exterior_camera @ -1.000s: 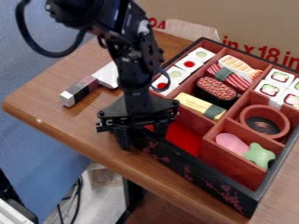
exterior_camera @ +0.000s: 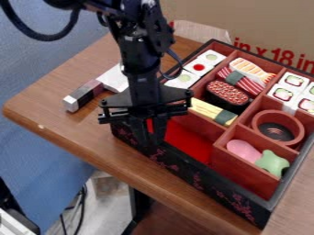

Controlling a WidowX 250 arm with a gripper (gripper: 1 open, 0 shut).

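Observation:
My gripper (exterior_camera: 143, 117) hangs at the near-left side of a black bento-style box, over its empty red compartment (exterior_camera: 188, 139). Its dark fingers point down; whether they hold anything or how far apart they are is hard to tell. The box holds toy food: white pieces with red dots (exterior_camera: 204, 63), striped pieces (exterior_camera: 243, 76), a dark round piece with speckled top (exterior_camera: 229, 95), yellow pieces (exterior_camera: 211, 109), a pink piece (exterior_camera: 244, 151), a green piece (exterior_camera: 271, 162) and a red ring (exterior_camera: 277, 127).
A white object (exterior_camera: 113, 78) and a silver-red block (exterior_camera: 83, 95) lie on the wooden table (exterior_camera: 61, 128) left of the box. A cardboard box (exterior_camera: 252, 27) stands behind. The table's left edge borders a blue surface.
My gripper has shifted slightly up. The objects in the box look unmoved.

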